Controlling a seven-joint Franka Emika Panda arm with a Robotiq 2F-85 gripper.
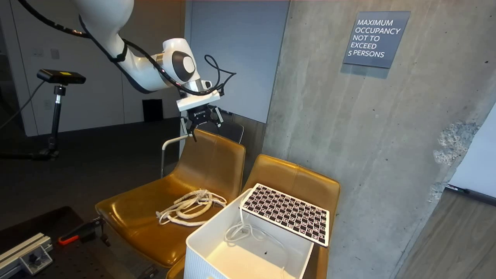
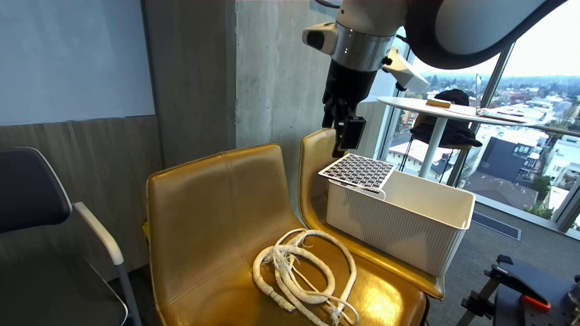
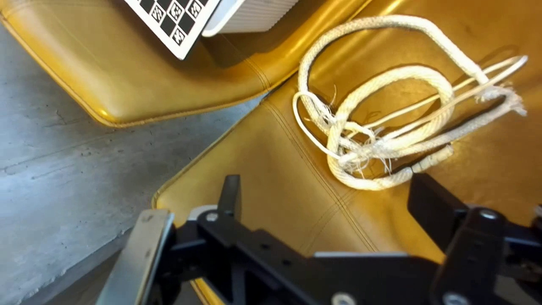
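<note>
A cream rope with frayed ends lies in loose coils on the seat of the left tan chair. From exterior view 2 the same rope shows as a few overlapping loops. My gripper hangs well above it, near the top of the chair's backrest. Its fingers stand wide apart in the wrist view, with the black fingers and bare tan leather between them. In that view the rope sits beyond the fingertips, toward the upper right, touching neither.
A white bin stands on the right chair, holding a thin white cord. A black-and-white checkered board rests across its rim. A camera on a stand is at the left. Concrete wall rises behind the chairs.
</note>
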